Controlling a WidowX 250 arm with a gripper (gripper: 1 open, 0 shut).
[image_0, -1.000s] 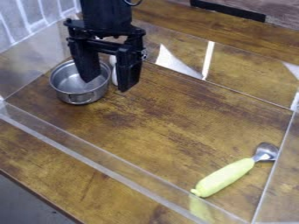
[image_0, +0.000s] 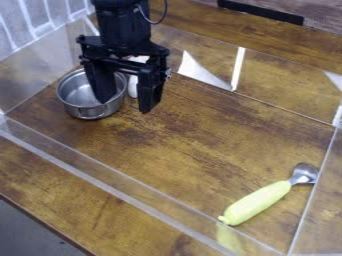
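Note:
My black gripper (image_0: 126, 82) hangs over the back left of the wooden table (image_0: 181, 155), open, its dark fingers pointing down in front of and above a steel bowl (image_0: 83, 103), which it partly hides. Behind the gripper a white object (image_0: 135, 91) shows in part; I cannot tell what it is. At the front right lies a pale yellow-green handled utensil (image_0: 257, 203) with a metal scoop-like head.
Clear plastic walls (image_0: 134, 178) surround the work area. The middle of the table is free. White triangular pieces show along the back wall.
The gripper has shifted and turned slightly over the bowl. The bowl and the utensil have not moved.

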